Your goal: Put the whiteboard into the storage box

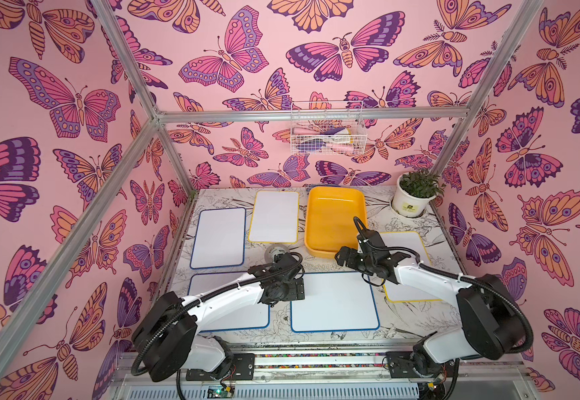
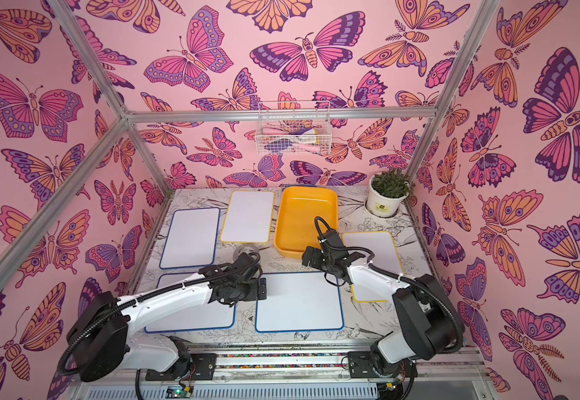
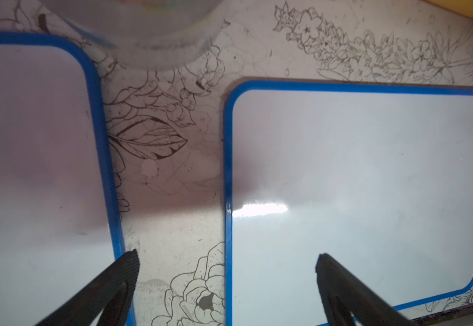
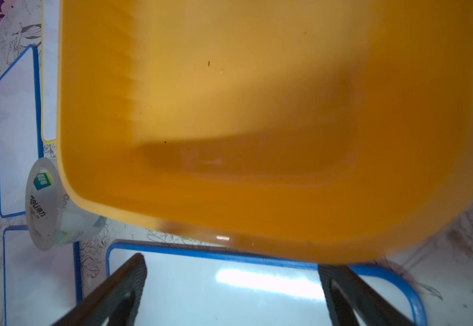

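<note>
Several whiteboards lie flat on the table. Blue-edged ones are at the front centre (image 1: 334, 303), front left (image 1: 226, 316) and back left (image 1: 218, 238); yellow-edged ones are at the back (image 1: 274, 217) and right (image 1: 423, 280). The orange storage box (image 1: 330, 213) stands empty at the back centre. My left gripper is open above the gap between the two front blue-edged boards, nothing between its fingers. My right gripper is open near the box's front wall, with the front centre whiteboard (image 4: 193, 288) beyond its fingers; whether it touches the box I cannot tell.
A roll of clear tape (image 4: 57, 206) stands left of the box, between the boards. A white potted plant (image 1: 411, 200) sits at the back right. The wire basket (image 1: 328, 138) hangs on the back wall.
</note>
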